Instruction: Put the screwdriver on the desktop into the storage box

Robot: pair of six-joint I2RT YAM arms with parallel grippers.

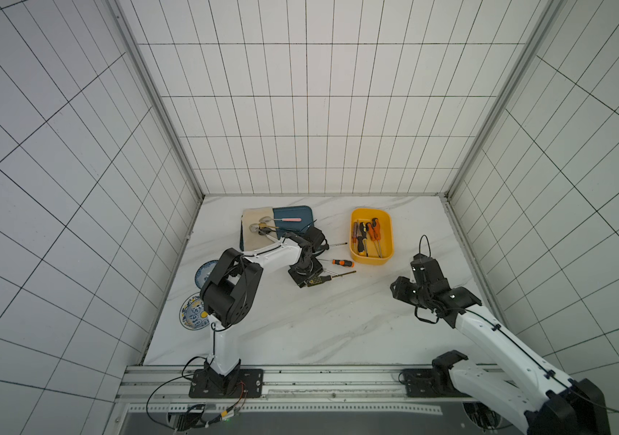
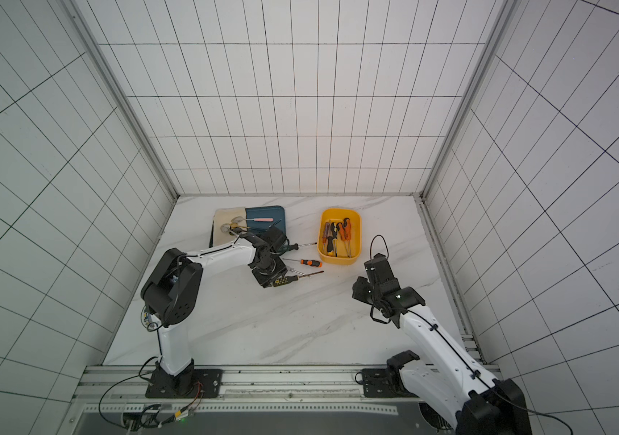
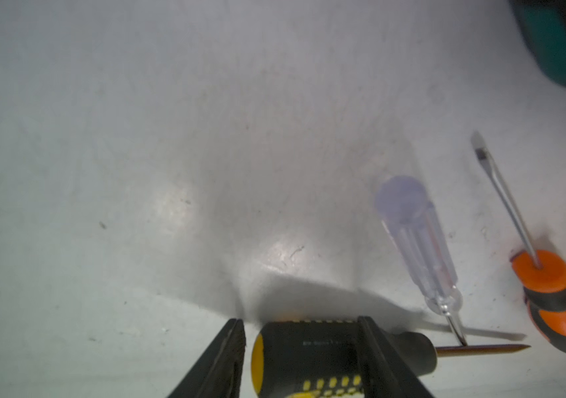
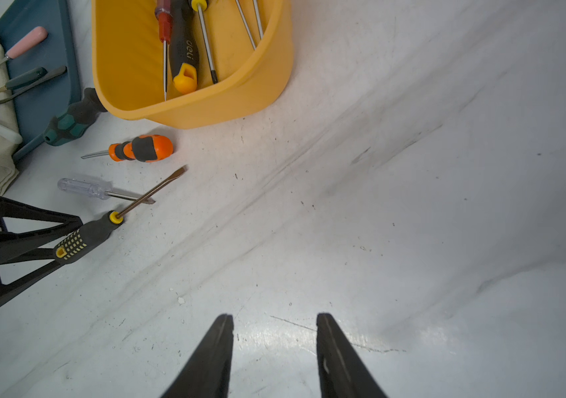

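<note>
Several screwdrivers lie on the desktop left of the yellow storage box (image 4: 256, 86). My left gripper is open at the black-and-yellow screwdriver (image 3: 309, 358), whose handle sits at its fingertips. Near it lie a clear-handled screwdriver (image 3: 409, 232), an orange-and-black one (image 3: 558, 321) and a teal-and-black one (image 4: 64, 129). The box holds several tools. My right gripper hangs over bare desktop right of these, its fingers apart with nothing between.
A blue tray (image 4: 54, 30) with a cloth and cutlery lies at the back left. Two plates (image 1: 190, 313) lie at the left edge. The front middle and right of the desktop (image 4: 415, 219) are clear.
</note>
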